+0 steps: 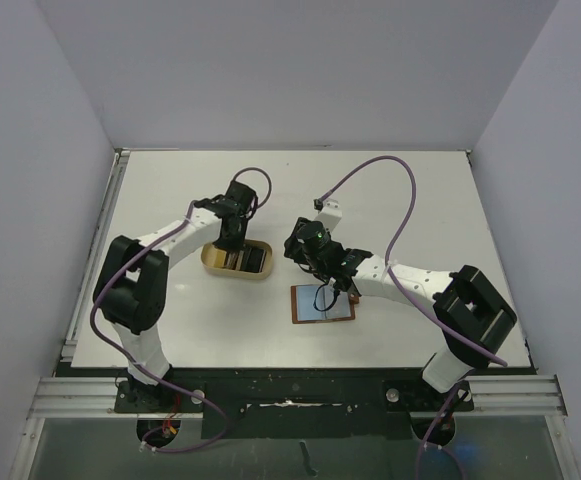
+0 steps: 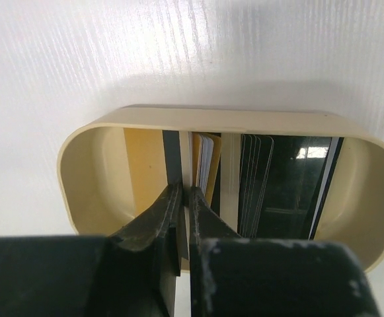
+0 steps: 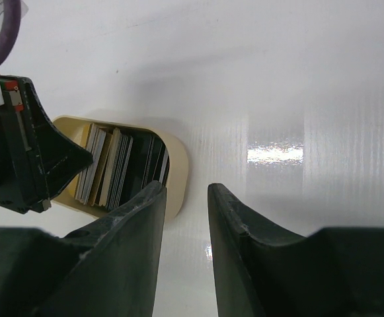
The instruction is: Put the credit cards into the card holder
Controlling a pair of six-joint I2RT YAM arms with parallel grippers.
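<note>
The card holder, brown-edged with pale pockets, lies open on the table below my right arm in the top view. Cards, among them dark cards and yellow ones, stand on edge in a beige oval box with beige dividers. My left gripper is shut over the box, its tips at a thin beige strip left of the small yellow and white cards. Whether anything thin is between them cannot be told. My right gripper is part open and empty, to the right of the box.
The box's wall rises close by my right fingers. White table is clear in front of the box and at the back right. A purple cable loops over the right arm.
</note>
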